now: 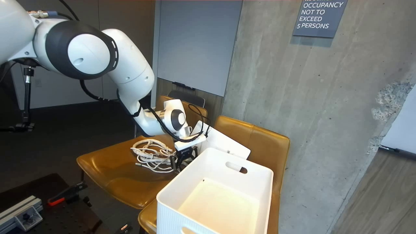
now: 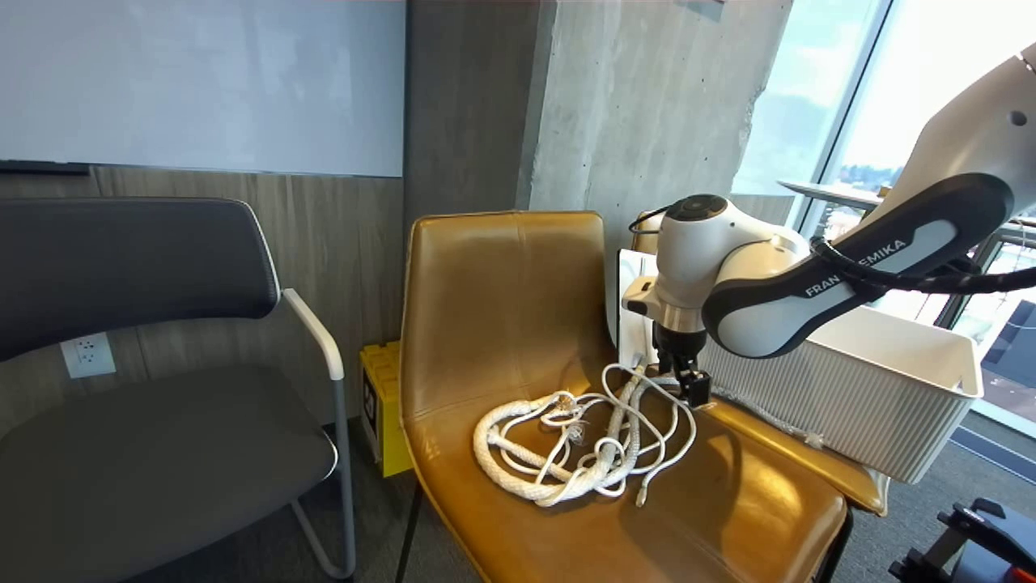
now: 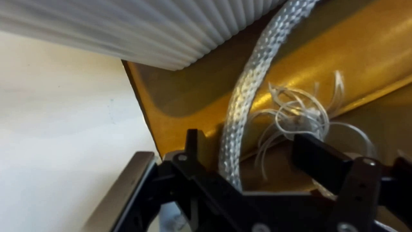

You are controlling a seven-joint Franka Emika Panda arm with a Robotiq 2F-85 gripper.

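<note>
A coiled bundle of white braided rope [image 2: 544,486] with thinner white cords lies on the brown chair seat [image 2: 767,525]. Down at the rope's edge closest to the bin is my gripper, its fingers [image 3: 192,145] apart. One thick strand of rope [image 3: 247,89] runs through the space between them in the wrist view, nearer to the left finger; no grip on it shows. A frayed end [image 3: 305,116] of thin strands lies beside the right finger. The fingertips are partly hidden behind the bin in exterior view 1.
Close beside the gripper stands a white ribbed bin [image 1: 214,163], its visible floor looking empty. Behind it a white panel [image 1: 224,142] leans against the chair backs. A dark chair [image 2: 155,466] is at the left in exterior view 2.
</note>
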